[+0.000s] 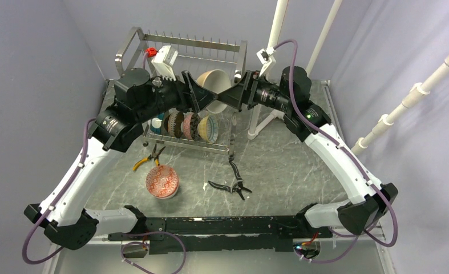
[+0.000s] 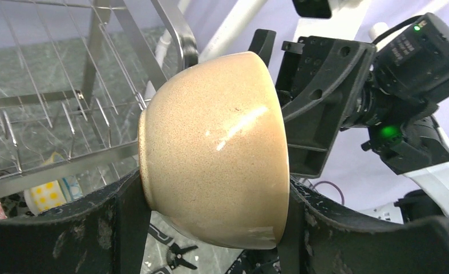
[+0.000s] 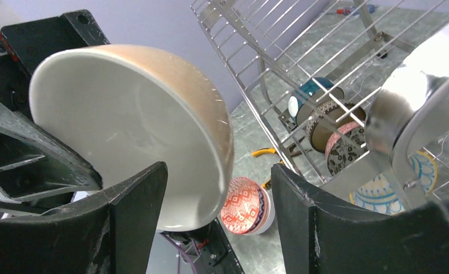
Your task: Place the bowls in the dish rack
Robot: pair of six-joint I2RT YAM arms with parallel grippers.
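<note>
A beige bowl with a white inside (image 1: 212,80) is held up in front of the rack's upper tier. My right gripper (image 1: 225,97) is close beside it; its rim shows between the fingers in the right wrist view (image 3: 219,194). My left gripper (image 1: 207,100) is at the same bowl, whose body (image 2: 213,148) lies between its fingertips; whether they press on it is unclear. The steel dish rack (image 1: 193,40) has several patterned bowls (image 1: 190,125) standing on edge in its lower tier.
A red-patterned bowl (image 1: 162,180) sits front left on the counter, beside yellow-handled pliers (image 1: 139,162) and black pruners (image 1: 222,186). White pipes (image 1: 276,25) stand right of the rack. The counter at front right is clear.
</note>
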